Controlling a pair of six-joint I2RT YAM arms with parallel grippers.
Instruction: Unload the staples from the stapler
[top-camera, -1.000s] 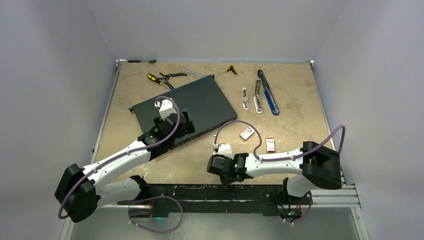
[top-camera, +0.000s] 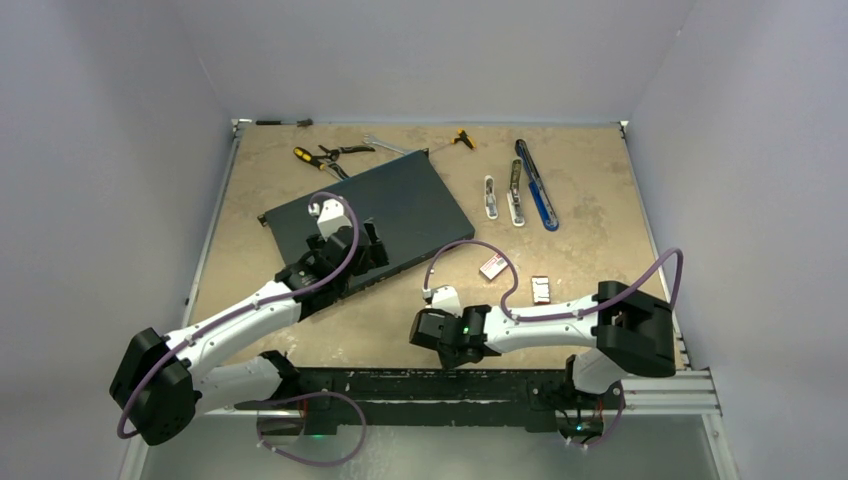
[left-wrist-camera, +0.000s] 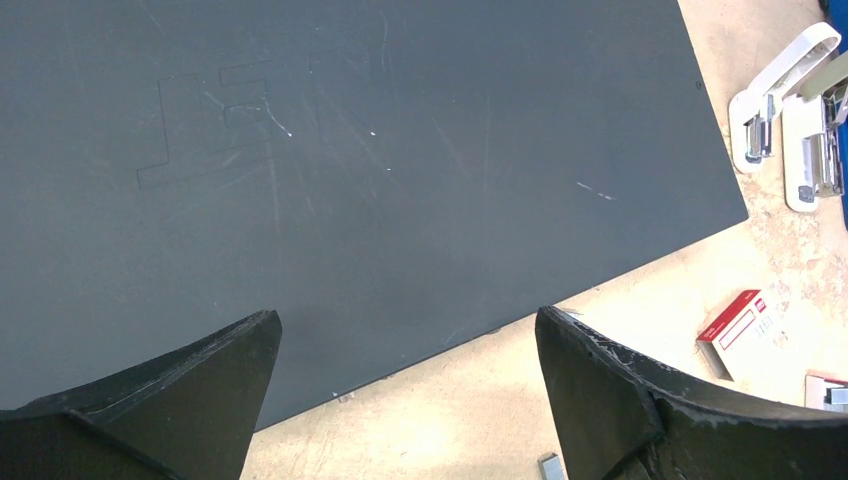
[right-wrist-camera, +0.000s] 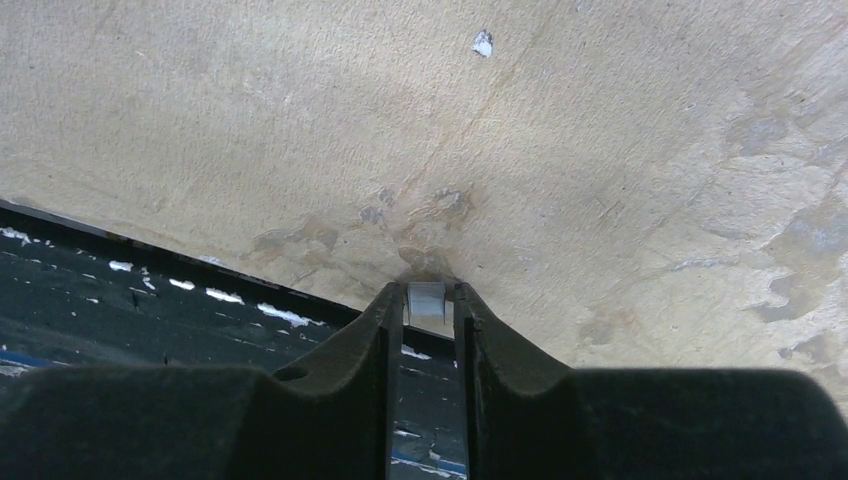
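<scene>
My right gripper is low at the table's front edge, its fingertips on either side of a small silvery block of staples (right-wrist-camera: 426, 303); whether they grip it is unclear. My left gripper is open and empty above the dark board (left-wrist-camera: 440, 180). Staplers (top-camera: 490, 197) (top-camera: 516, 205) stand at the back right, with a blue tool (top-camera: 543, 200) beside them. Staple boxes (top-camera: 494, 266) (top-camera: 541, 290) lie right of centre. Another small metal piece (left-wrist-camera: 552, 468) shows at the bottom of the left wrist view.
Pliers (top-camera: 335, 170), a wrench (top-camera: 385, 145) and other hand tools lie along the back behind the board. The table (top-camera: 590, 240) is otherwise bare at the right.
The right arm has shifted slightly left near the front edge. The left arm and the objects on the table have not visibly moved.
</scene>
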